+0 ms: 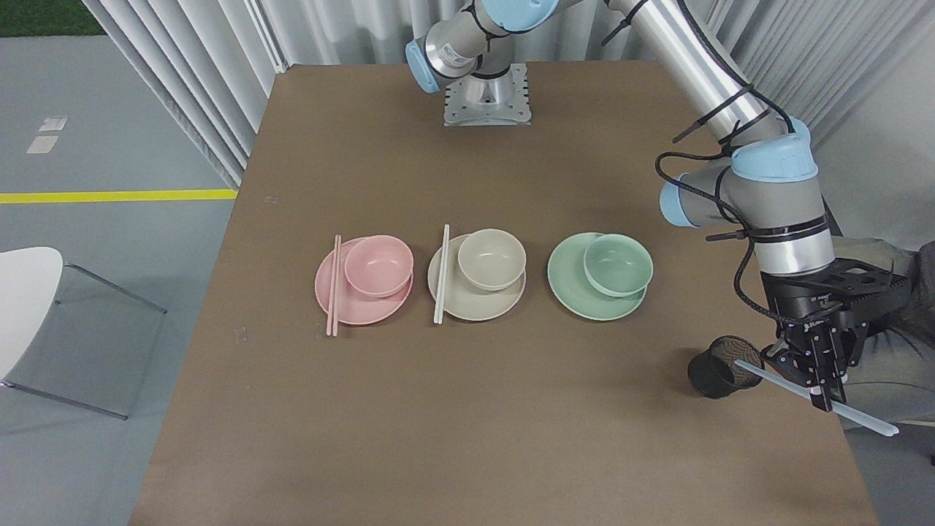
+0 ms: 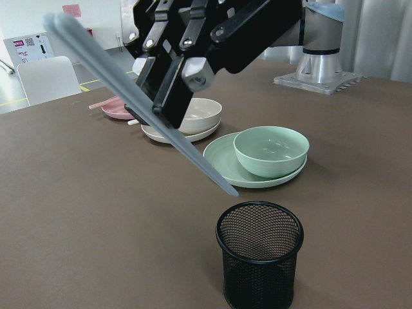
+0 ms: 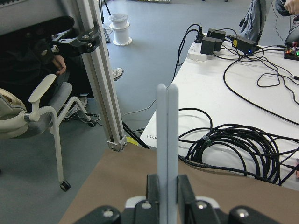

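Note:
My gripper (image 1: pixel 822 396) hangs over the table's right edge beside a black mesh cup (image 1: pixel 714 377), which stands upright in the left view (image 2: pixel 259 270). It is shut on a pair of pale grey-blue chopsticks (image 3: pixel 167 140), held aslant in the front view; in the left view their near end reaches just above and beside the cup. A green plate (image 1: pixel 570 280) with a green bowl (image 1: pixel 618 263), a cream plate and bowl (image 1: pixel 491 258) with white chopsticks (image 1: pixel 443 273), and a pink plate and bowl (image 1: pixel 378 263) with pink chopsticks (image 1: pixel 333 285) stand in a row.
The brown table (image 1: pixel 438 421) is clear in front and behind the dishes. In the wrist view a white table (image 3: pixel 224 107) with coiled cables, a metal post (image 3: pixel 100 93) and a chair lie past the edge. A person's legs are at the right.

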